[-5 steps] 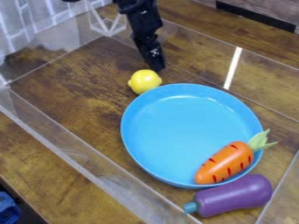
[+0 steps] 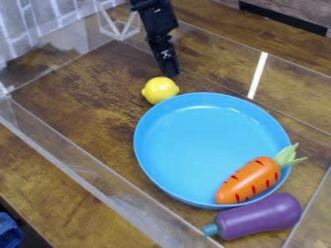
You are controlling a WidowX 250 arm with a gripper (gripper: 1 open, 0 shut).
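My dark gripper hangs at the top middle, just behind a yellow lemon-like toy; its fingers are small and dark, apparently apart with nothing visible between them. A blue plate holds an orange toy carrot at its lower right. A purple toy eggplant lies outside the plate at the bottom right.
The wooden table is clear left of the plate and at the upper right. Clear barriers run along the left, and a blue object is partly visible at the bottom left corner.
My gripper has shifted slightly at the top middle, rising a little. The toys and plate look unchanged.
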